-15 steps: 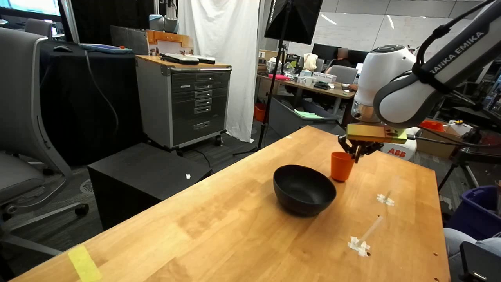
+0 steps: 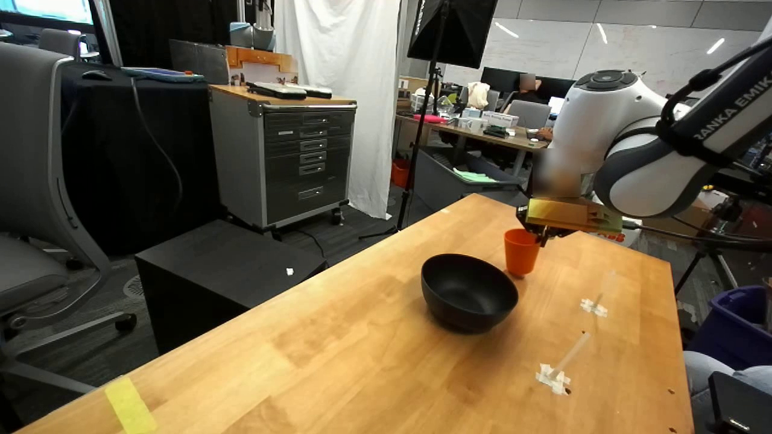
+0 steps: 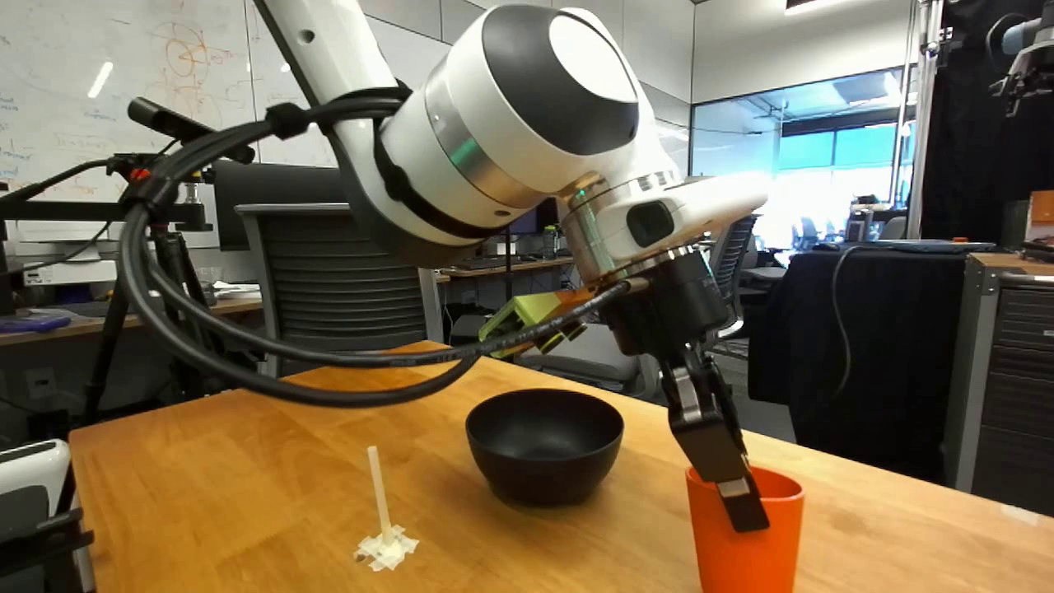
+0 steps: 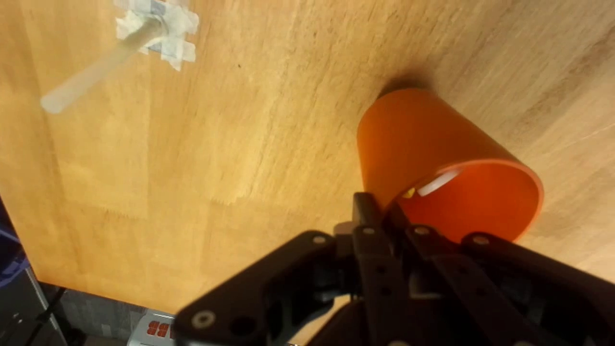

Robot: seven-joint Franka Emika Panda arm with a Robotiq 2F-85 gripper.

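Note:
An orange cup (image 2: pixel 521 252) stands just behind the black bowl (image 2: pixel 468 293) in the first exterior view, and their outlines nearly meet there. My gripper is shut on the cup's near wall at the rim, one finger outside and the other inside the mouth. From the second exterior view, a dark finger (image 3: pixel 743 506) overlaps the outer side of the cup (image 3: pixel 748 548). The wrist view shows the cup's opening tilted toward the lower right. Something small and white (image 4: pixel 438 182) with a bit of yellow shows inside it. Whether the base touches the table is unclear.
Two pale upright sticks are taped to the wooden table (image 2: pixel 325 347), one nearer (image 2: pixel 572 355) and one farther (image 2: pixel 606 289). The bowl is empty. Much of the table's left part is bare, apart from yellow tape (image 2: pixel 130 405).
The cup has shifted slightly left and up in the first exterior view, together with my gripper. My arm's wrist has tilted and its upper link has swung right. The bowl has stayed put.

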